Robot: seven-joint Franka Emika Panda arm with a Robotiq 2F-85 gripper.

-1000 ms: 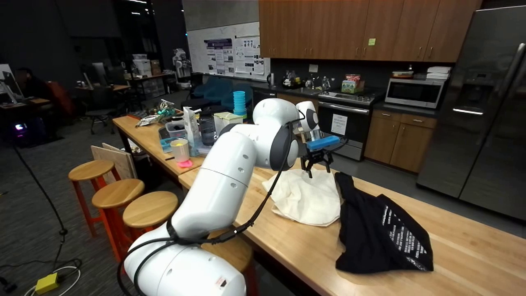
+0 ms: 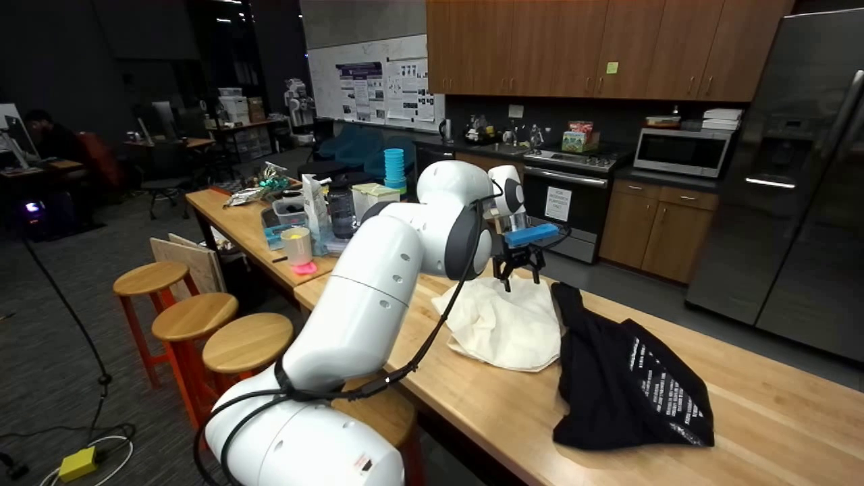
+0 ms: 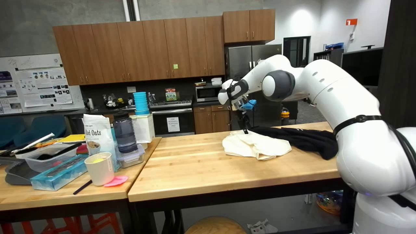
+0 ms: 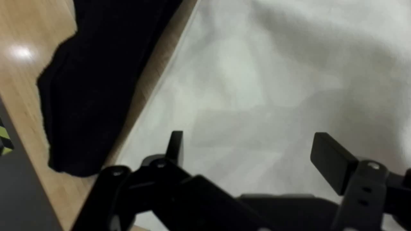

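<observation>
A cream cloth (image 2: 506,328) lies loosely spread on the wooden table, with soft folds. Beside it is a black garment (image 2: 628,381) with white print, its narrow end close to the cloth's edge. Over the far part of the cream cloth is my gripper (image 2: 520,279), pointing down. In the wrist view the gripper stands open, its two fingers wide apart and only cream cloth (image 4: 250,88) showing below and between them. Left of the fingers runs part of the black garment (image 4: 92,84), a strip of bare wood separating the two. Whether the fingertips touch the cloth cannot be told.
Bare tabletop (image 3: 187,167) stretches left of the cloth in exterior view 2. On the adjoining table stand a mug (image 3: 100,168), an oats bag (image 3: 99,136), a dark jar (image 3: 124,132) and plastic boxes. Several stools (image 2: 247,343) line the near side.
</observation>
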